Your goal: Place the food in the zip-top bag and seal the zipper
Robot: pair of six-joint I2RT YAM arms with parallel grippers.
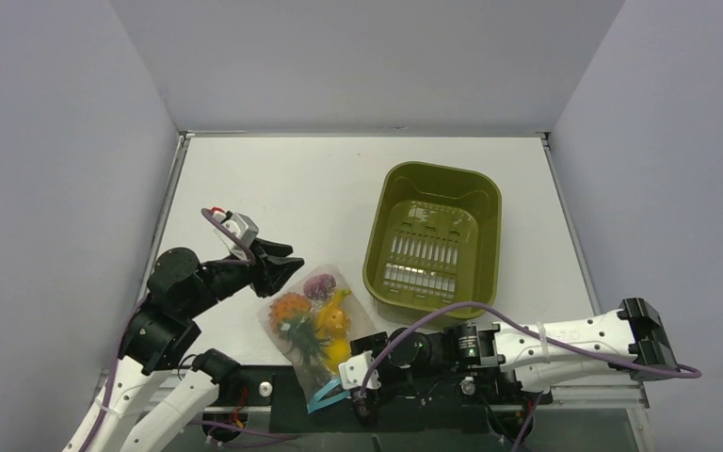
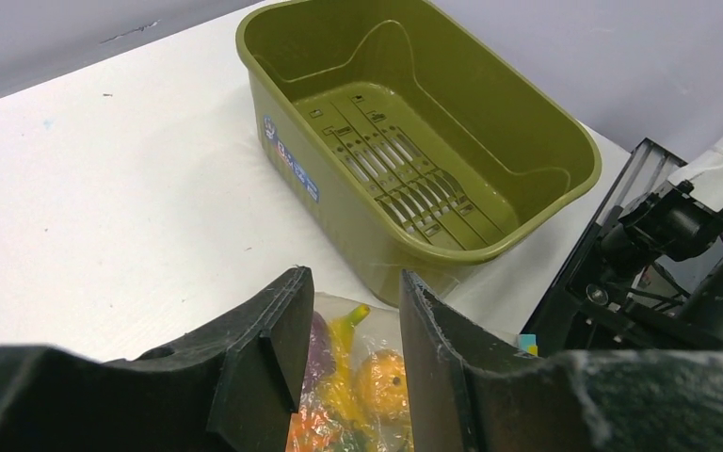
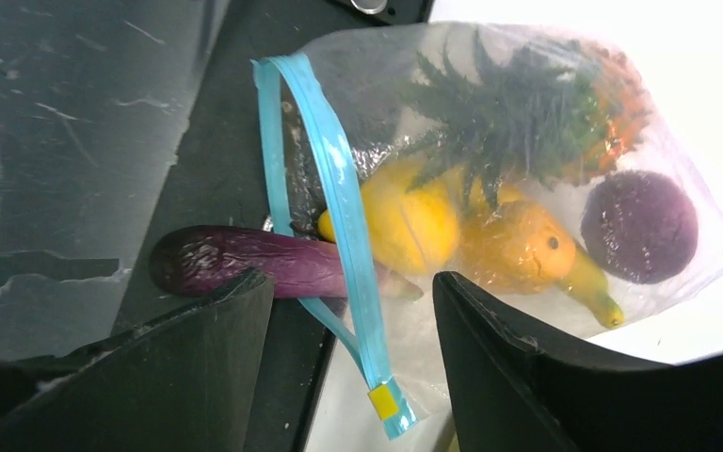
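Note:
The clear zip bag (image 1: 292, 350) lies at the table's front edge with its blue zipper strips (image 3: 344, 193) parted. Inside it are a pineapple (image 3: 565, 118), a yellow fruit (image 3: 409, 221), an orange-yellow pear-like fruit (image 3: 518, 247) and a round purple item (image 3: 642, 227). An eggplant (image 3: 216, 259) pokes out through the mouth, only its thin end inside. My right gripper is open above the mouth and eggplant, with nothing gripped. Over the bag's far left end, my left gripper hangs open and empty.
An empty olive-green basket (image 1: 433, 231) stands right of the bag. White table (image 1: 282, 188) is bare at the back left. A black strip (image 1: 292, 400) runs along the front edge, under the bag's mouth.

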